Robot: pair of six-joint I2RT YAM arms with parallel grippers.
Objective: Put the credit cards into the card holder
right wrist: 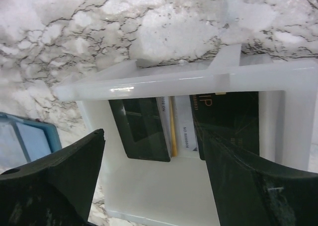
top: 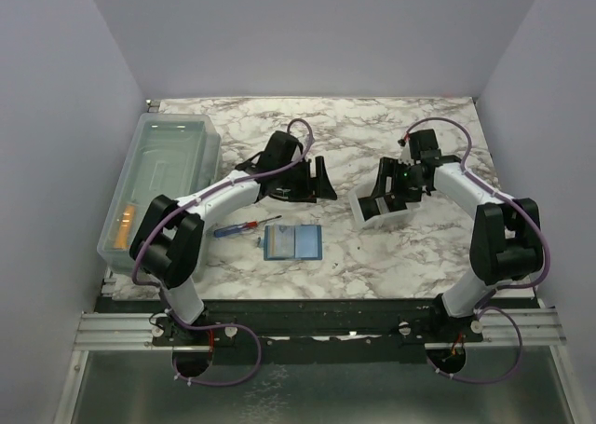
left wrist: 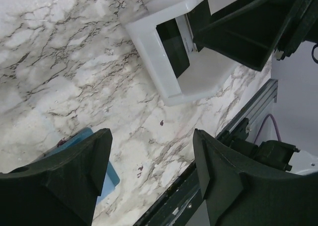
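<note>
A white box (top: 363, 221) on the marble table holds dark, grey and yellow cards (right wrist: 139, 128), seen close in the right wrist view. My right gripper (top: 399, 174) is over the box, open, its fingers framing the cards from above. My left gripper (top: 312, 182) hangs open left of the box, above the table; its fingers (left wrist: 79, 181) show nothing between them. A blue open card holder (top: 307, 242) lies at the middle front, partly behind a left finger in the left wrist view.
A large translucent bin (top: 130, 182) fills the left edge. A screwdriver (top: 230, 228) lies beside it. The back middle of the table is clear.
</note>
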